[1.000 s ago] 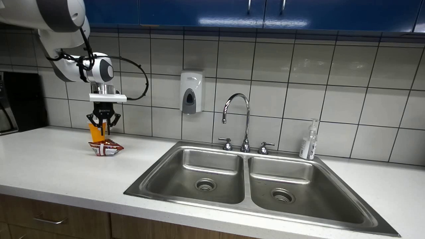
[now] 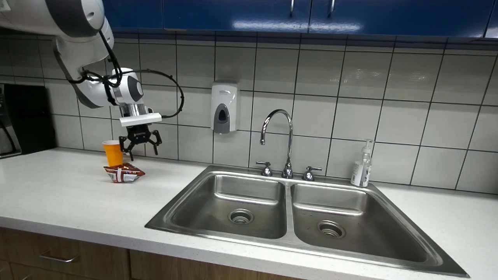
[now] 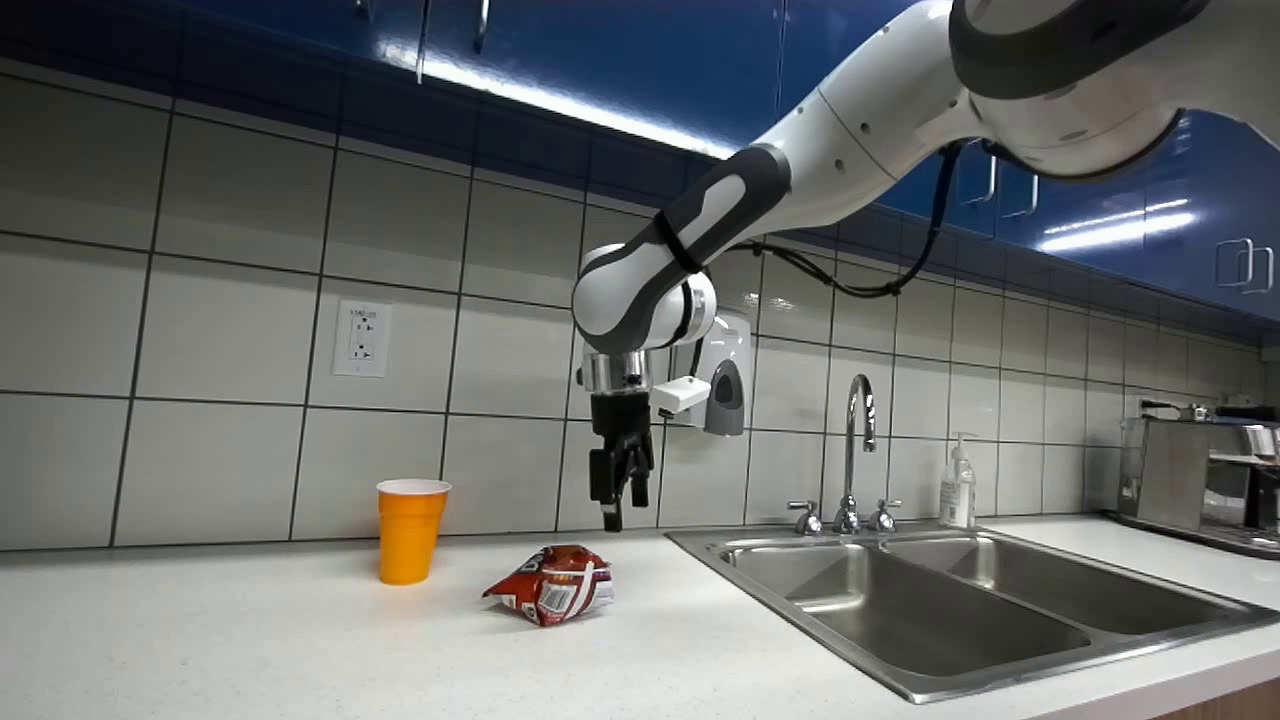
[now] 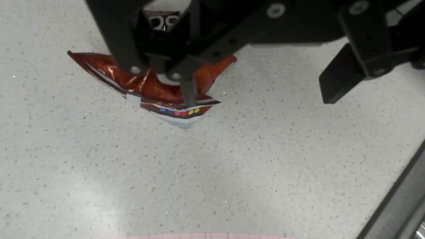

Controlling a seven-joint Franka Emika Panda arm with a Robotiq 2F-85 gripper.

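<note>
A crumpled red-brown snack bag lies on the white counter. Behind it in exterior view 1 an orange cup stands upright; in exterior view 2 the cup is well to the left of the bag. My gripper hangs above the counter, open and empty, with its fingers spread. In exterior view 2 the gripper is higher than the bag and slightly right of it. From the wrist, one finger covers part of the bag, while the other finger is over bare counter.
To the right is a double steel sink with a tall faucet. A soap bottle stands behind its right basin. The tiled wall and a mounted dispenser are behind. Counter in front of the bag is clear.
Over the last second my gripper has moved right in exterior view 1 and tilted. Its fingers have spread from close together to wide apart. The bag and cup have stayed in place.
</note>
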